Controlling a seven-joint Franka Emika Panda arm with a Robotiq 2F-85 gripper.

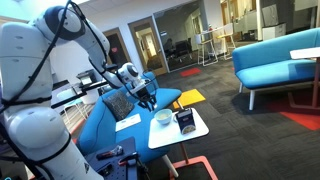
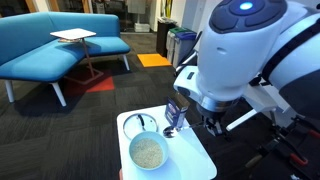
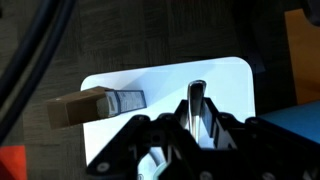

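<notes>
Held in the fingers of my gripper is a shiny metal spoon (image 3: 195,97), which points away from the fingers over the white table (image 3: 165,78) in the wrist view. In exterior view 2 the spoon (image 2: 171,129) shows to the left of the dark gripper (image 2: 211,126), beside a light-blue bowl (image 2: 149,153) of pale grains. Exterior view 1 shows the gripper (image 1: 149,101) just left of the bowl (image 1: 163,115). My gripper hides most of the bowl in the wrist view.
A brown box with a printed label (image 2: 177,110) stands at the table's edge, and a clear round lid (image 2: 138,124) lies near the bowl. Blue seating (image 1: 95,125) borders the table. The table's near right corner in exterior view 2 is bare.
</notes>
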